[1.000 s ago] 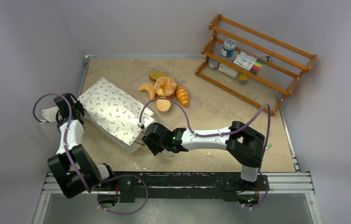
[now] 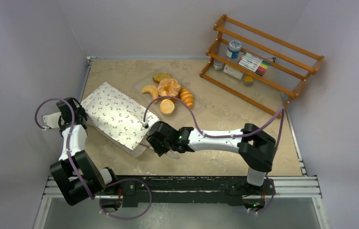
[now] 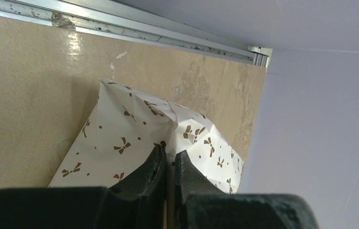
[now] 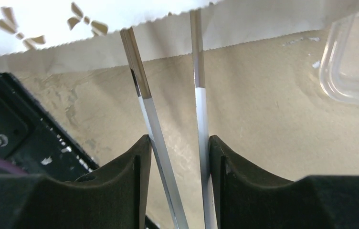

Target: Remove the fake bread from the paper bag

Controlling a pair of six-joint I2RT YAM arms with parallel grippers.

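The white paper bag with a brown bow pattern (image 2: 113,114) lies slanted at the table's left side. At its far left end, my left gripper is shut on a crumpled fold of the paper bag (image 3: 125,129). At the other end is my right gripper, its fingers against the two arms of metal tongs (image 4: 201,114). The tongs reach under the bag's upper edge (image 4: 96,28), where their tips are hidden. No bread inside the bag can be seen. Several bread pieces, including a croissant (image 2: 186,97) and a round roll (image 2: 167,107), lie outside it.
A clear tray (image 4: 330,76) lies under the bread, right of the bag. The wooden rack (image 2: 263,38) with jars and pens stands at the back right. Between rack and right arm the table (image 2: 230,107) is bare.
My right arm moved right with the tongs. The bag's right edge shifted slightly right. A green-tipped pen at the right is now hidden behind the arm. The left arm barely moved.
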